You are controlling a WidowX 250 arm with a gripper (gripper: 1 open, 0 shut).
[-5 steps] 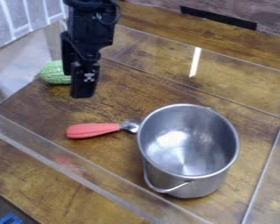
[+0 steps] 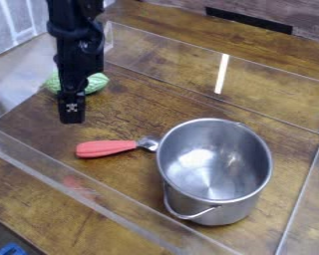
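Observation:
My black gripper (image 2: 72, 100) hangs at the upper left, open, just in front of a pale green ridged object (image 2: 93, 83) that it partly hides. A red-handled utensil (image 2: 107, 148) with a metal end lies on the wooden surface below and to the right of the gripper. A steel pot (image 2: 213, 169) stands at the lower right.
Clear plastic panels border the wooden work area (image 2: 189, 95) on the sides. The middle and upper right of the surface are free. A blue object (image 2: 5, 242) shows at the lower left corner.
My gripper has moved left and somewhat down in front of the green object. The utensil and the pot have not moved.

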